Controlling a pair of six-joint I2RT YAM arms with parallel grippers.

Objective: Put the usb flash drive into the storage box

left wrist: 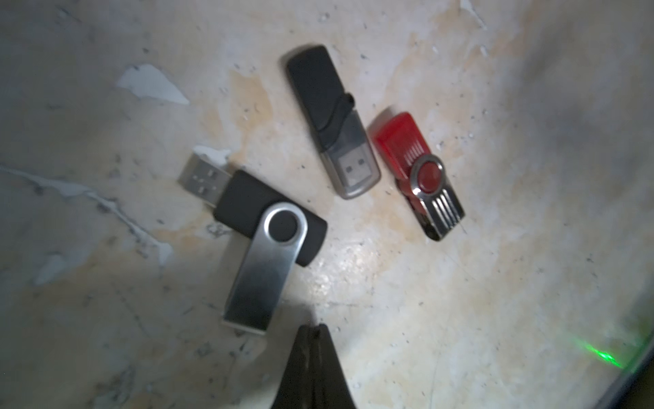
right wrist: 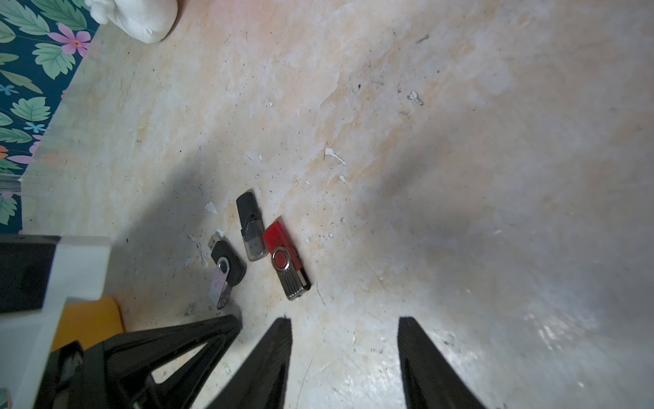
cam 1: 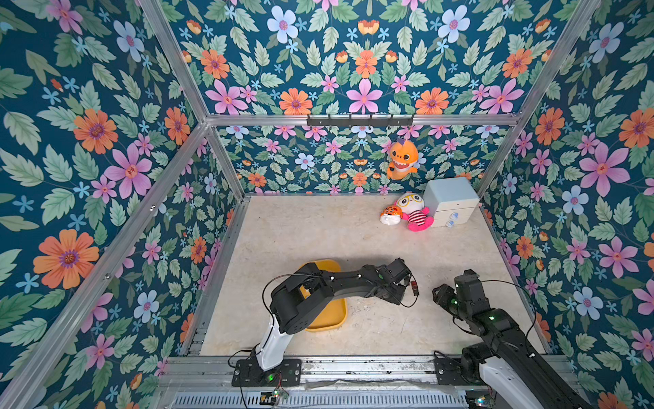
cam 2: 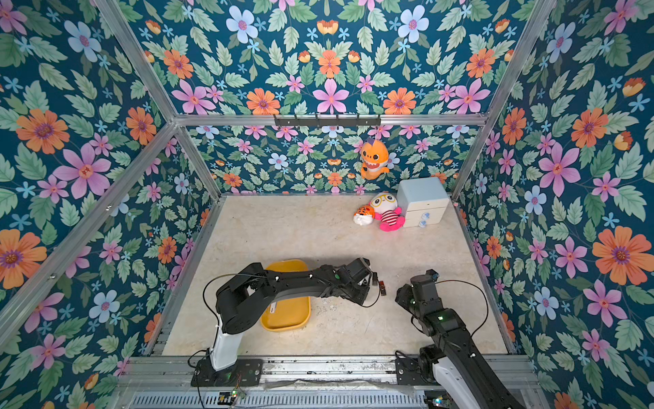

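Three USB flash drives lie on the table. In the left wrist view the black-and-silver swivel drive [left wrist: 265, 248] is nearest my left gripper, whose fingertips meet with nothing between them, just beyond its silver end. Further off lie the black-and-grey drive [left wrist: 333, 122] and the red drive [left wrist: 419, 173], side by side. My right gripper stands open and empty over bare table, right of the drives in the right wrist view. A yellow tray [cam 2: 286, 315], perhaps the storage box, sits partly under my left arm.
At the back right stand a blue-and-white drawer cabinet [cam 1: 451, 202] and a pink-and-white plush toy [cam 1: 415, 216], with a small orange-and-white toy [cam 1: 390, 214] beside it. The back-left table surface is clear.
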